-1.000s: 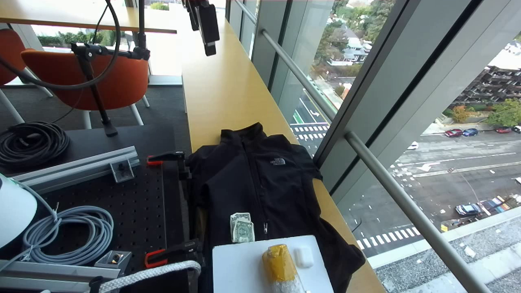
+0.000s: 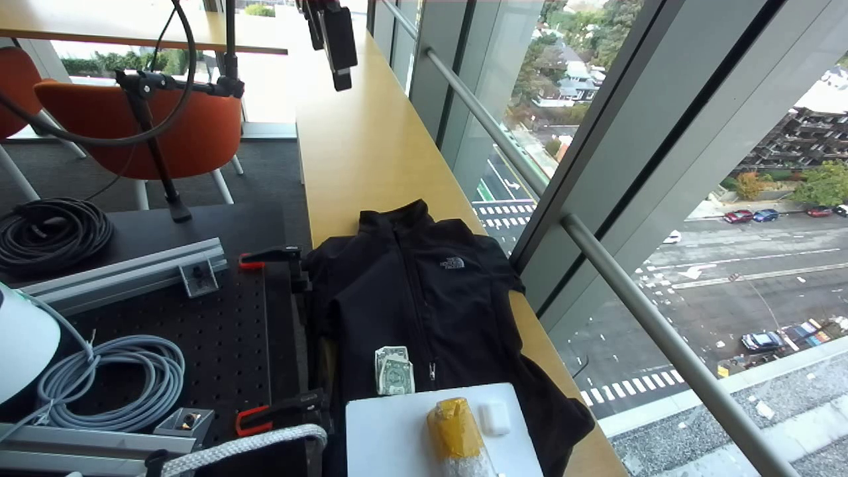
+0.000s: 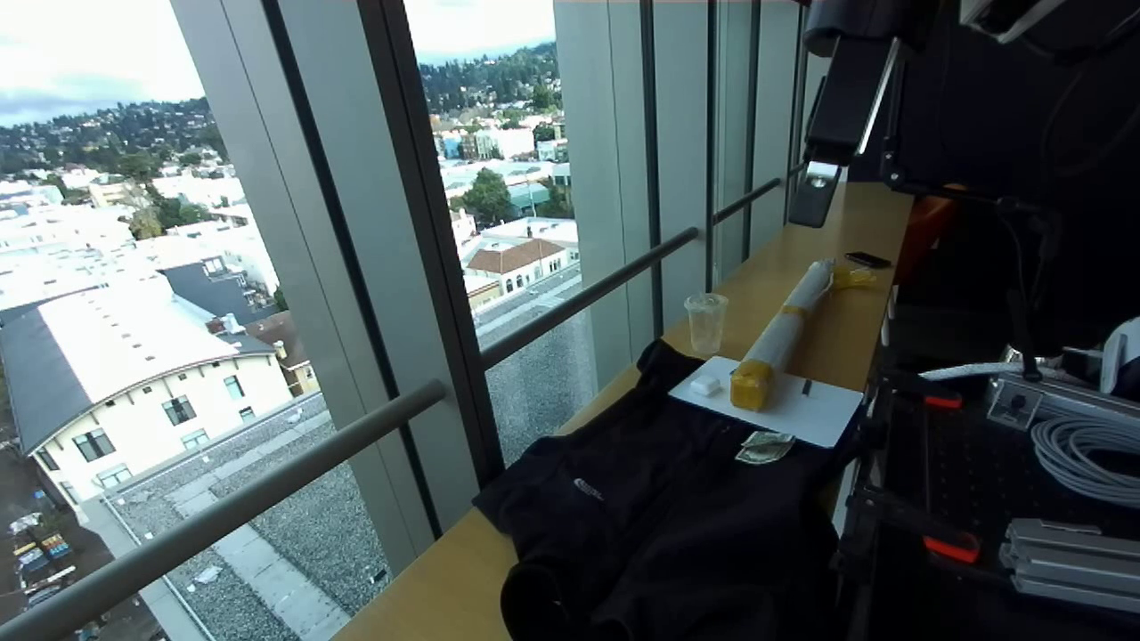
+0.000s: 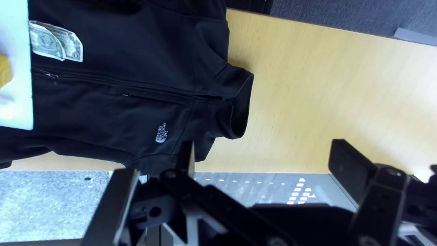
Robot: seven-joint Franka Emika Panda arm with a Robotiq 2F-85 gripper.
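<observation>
High above the far part of the long table, my gripper stands open, its two fingers wide apart with nothing between them. A black jacket lies spread on the table, collar toward the gripper. Folded dollar bills rest on the jacket's front. A white board lies over its lower part. On that board are a long wrapped roll with yellow tape and a small white case. In the wrist view the jacket fills the left side, and the board shows only its edge.
A clear plastic cup and a dark phone stand farther along the table. Windows with a metal rail border one side. A black perforated bench with clamps and coiled cable borders the other. Bare wood lies beyond the collar.
</observation>
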